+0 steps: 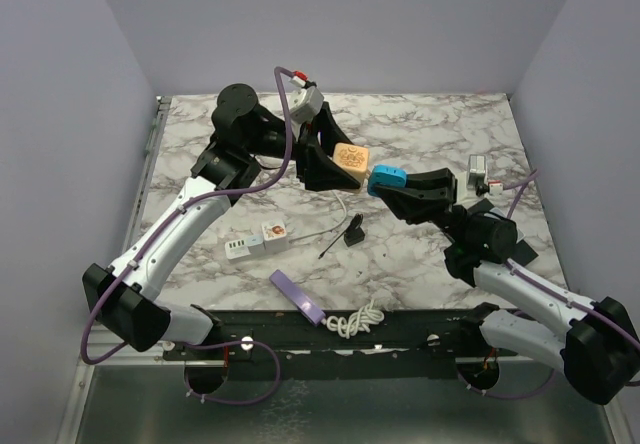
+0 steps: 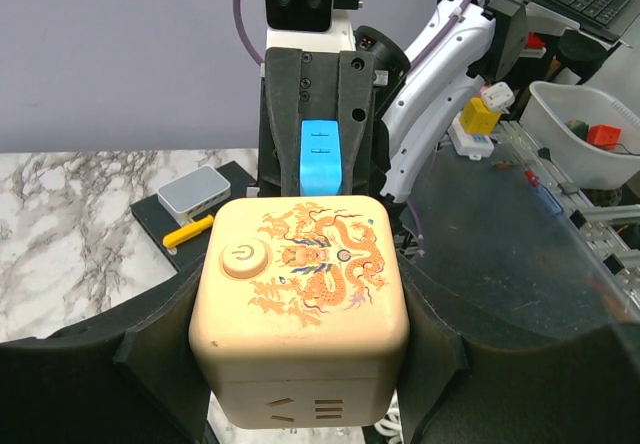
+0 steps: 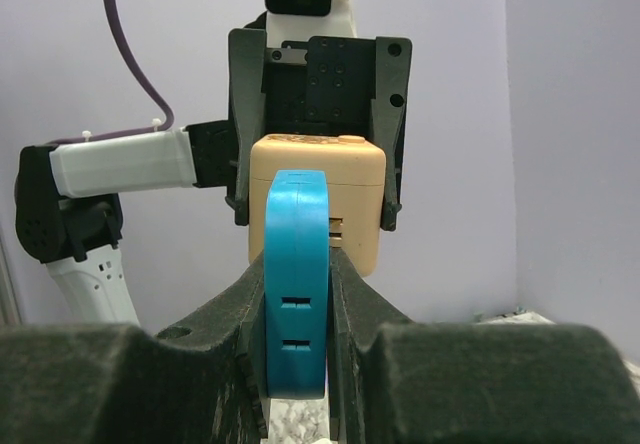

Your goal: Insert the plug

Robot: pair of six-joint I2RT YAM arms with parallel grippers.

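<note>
In the top view my left gripper [image 1: 340,160] is shut on an orange-cream cube socket [image 1: 351,160]. The left wrist view shows the socket [image 2: 300,304] up close, with a dragon print and a round button on one face and slots on a lower face. Facing it, my right gripper [image 1: 391,185] is shut on a blue plug [image 1: 387,178]. The plug [image 3: 297,284] stands in front of the socket [image 3: 350,196] in the right wrist view and covers part of its slotted face. From above they are very close, a sliver of pale material between them; whether the prongs are in the slots cannot be seen.
A white power strip [image 1: 244,247], a purple box [image 1: 297,296], a coiled white cable [image 1: 354,320] and a black plug [image 1: 354,230] lie on the marble table. Dark flat items [image 1: 515,226] lie partly behind the right arm. The far table area is clear.
</note>
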